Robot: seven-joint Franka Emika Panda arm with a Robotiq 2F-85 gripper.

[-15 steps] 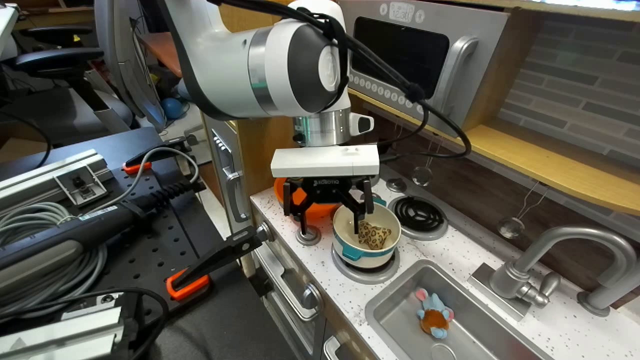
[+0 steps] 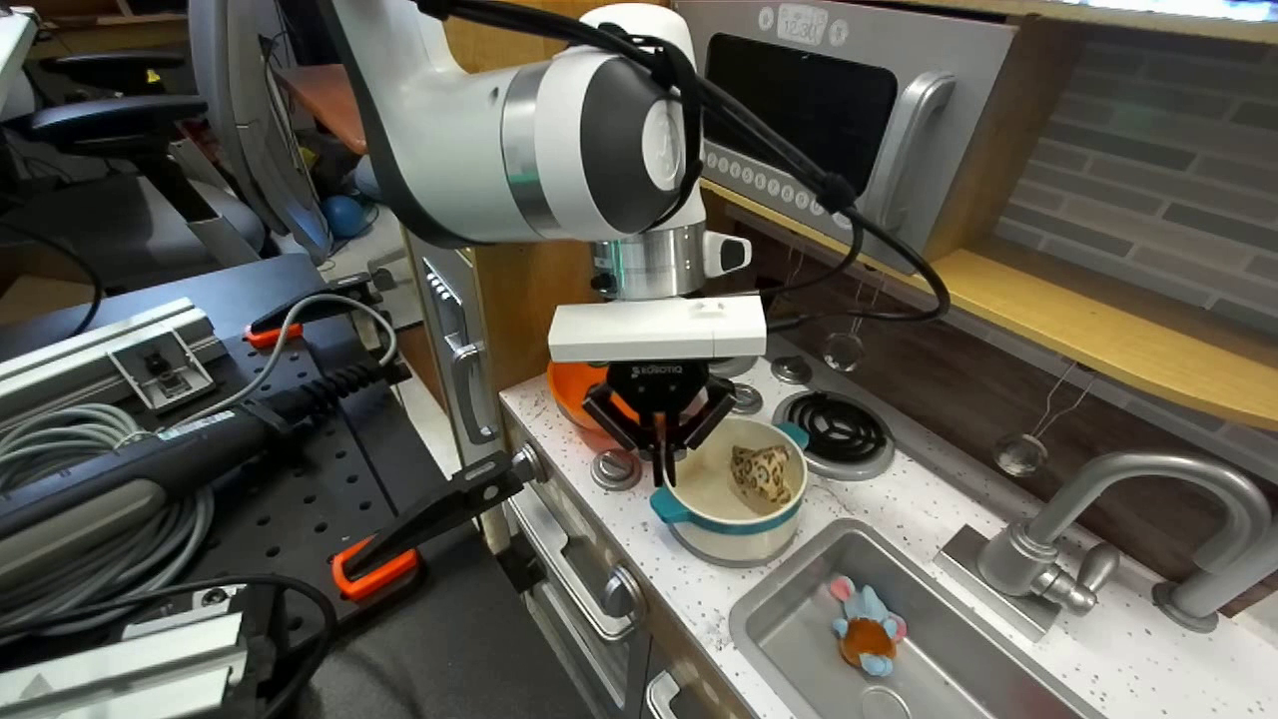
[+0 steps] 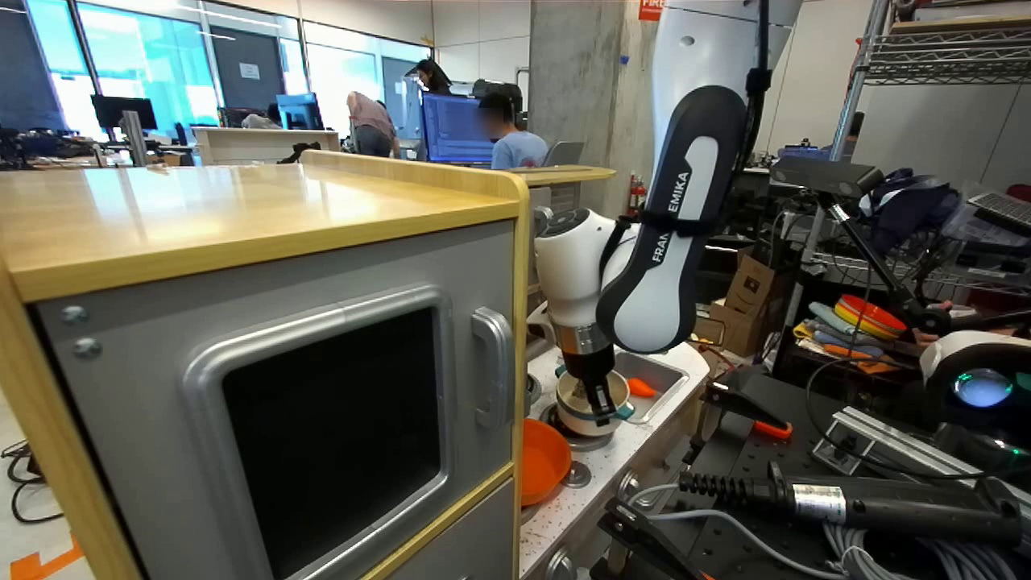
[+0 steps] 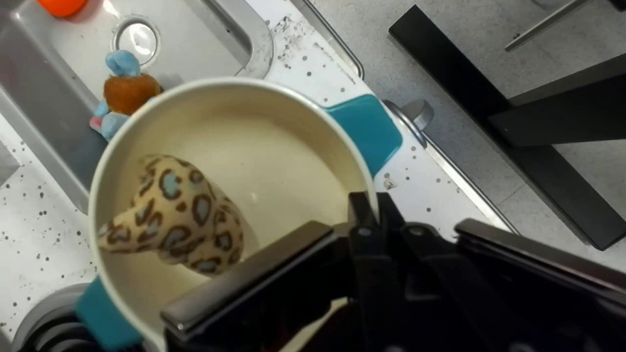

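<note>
A cream pot (image 2: 752,545) with teal handles stands over the front burner, close to the sink. Inside it lies a leopard-print plush (image 4: 188,220), tan with dark and grey spots. My gripper is shut on the pot's rim, one finger inside the wall and the other outside, a little to one side of a teal handle (image 4: 370,134). In exterior view 1 the gripper (image 2: 665,469) reaches down at the pot's left side. Whether the pot's base touches the burner cannot be made out.
To the right, the sink (image 2: 767,617) holds a blue and brown plush (image 2: 870,629) and an orange item (image 3: 640,387). An orange pan (image 3: 546,459) sits behind the pot. An empty coil burner (image 2: 839,431) and the faucet (image 2: 1054,551) stand nearby.
The fingers have gone from wide apart to closed on the pot's rim. The pot has turned, its front handle swinging left, and it has shifted slightly; the plush inside moved with it.
</note>
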